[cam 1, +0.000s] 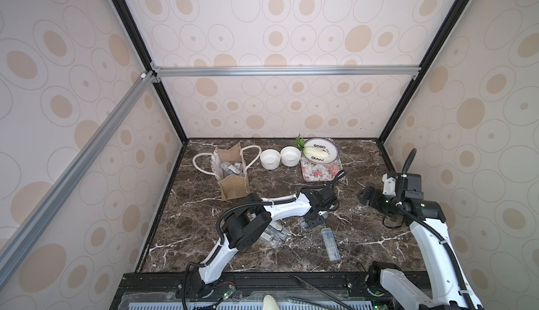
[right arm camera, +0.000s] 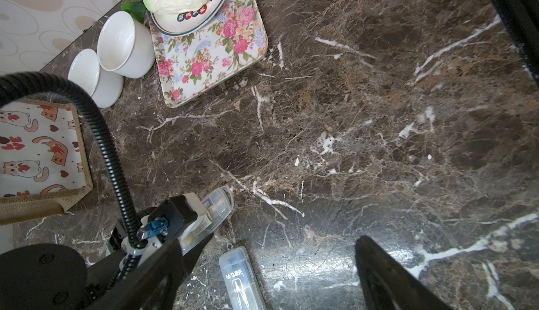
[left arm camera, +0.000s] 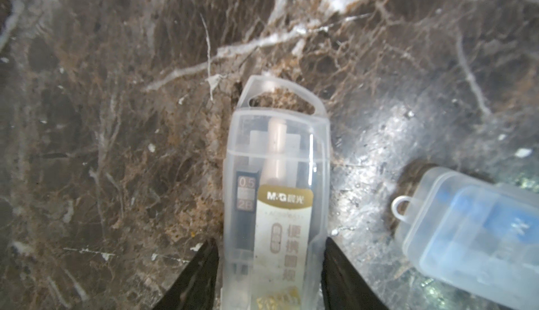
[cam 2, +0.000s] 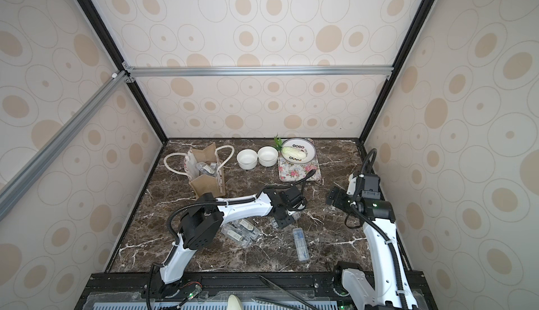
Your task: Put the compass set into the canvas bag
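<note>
In the left wrist view, a clear plastic compass set (left arm camera: 275,197) with a white and gold label lies flat between the fingers of my left gripper. These fingers stand open around its sides, one close against the case and a narrow gap at the other. My left arm mostly covers this set in the top views. The canvas bag (cam 1: 234,188), with rope handles, stands open at the back left, clear packages (cam 1: 230,168) inside it. At the right, my right gripper hangs above bare table, open and empty.
A blue-labelled clear case (cam 1: 330,245) lies right of my left gripper. Other clear cases (cam 1: 275,232) lie beside the left arm. White bowls (cam 1: 270,159) and a floral tray (cam 1: 317,173) bearing a plate with cabbage stand at the back. Table right of the tray is free.
</note>
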